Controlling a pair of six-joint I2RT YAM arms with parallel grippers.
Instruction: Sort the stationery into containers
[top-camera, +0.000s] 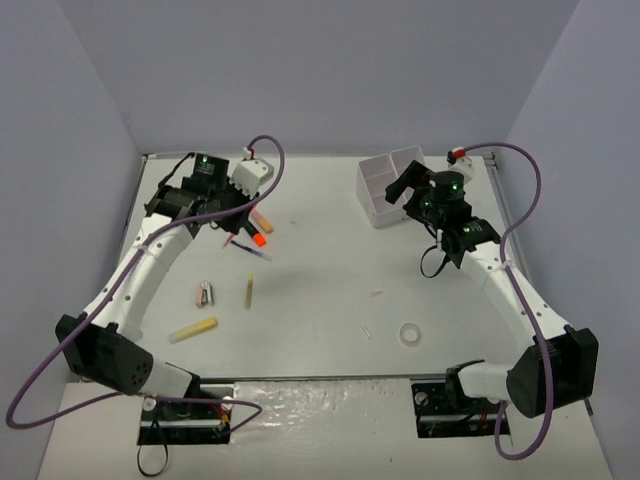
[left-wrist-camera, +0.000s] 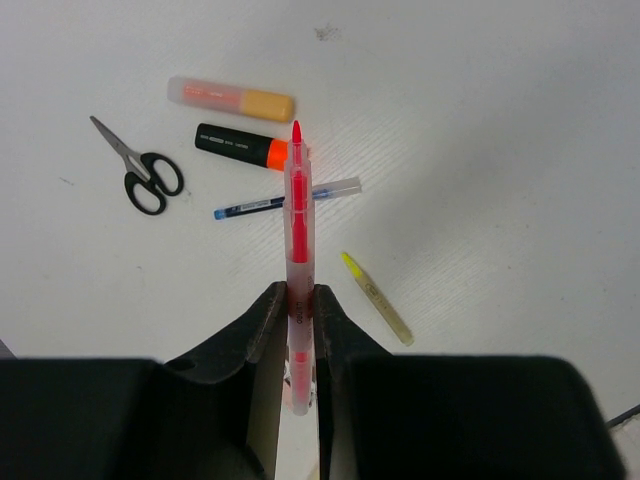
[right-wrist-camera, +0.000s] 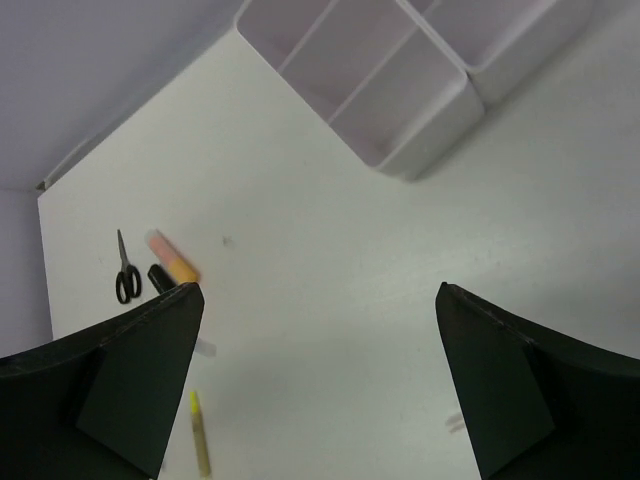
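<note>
In the left wrist view, my left gripper is shut on a red-tipped translucent pen (left-wrist-camera: 299, 215), which stands out lengthwise between its fingers above the table. Beneath it lie an orange-and-clear highlighter (left-wrist-camera: 232, 98), a black-and-orange marker (left-wrist-camera: 237, 145), a blue pen (left-wrist-camera: 248, 207), black scissors (left-wrist-camera: 148, 180) and a yellow pen (left-wrist-camera: 376, 298). White divided containers (top-camera: 378, 218) stand at the back right of the table. My right gripper is open beside them, its fingers (right-wrist-camera: 490, 370) wide apart and only tabletop showing between them.
Toward the front left lie a yellow tube (top-camera: 193, 330) and small items including a silver one (top-camera: 207, 293). A clear ring (top-camera: 410, 334) and a thin clear piece (top-camera: 366, 330) lie front right. The table's middle is free.
</note>
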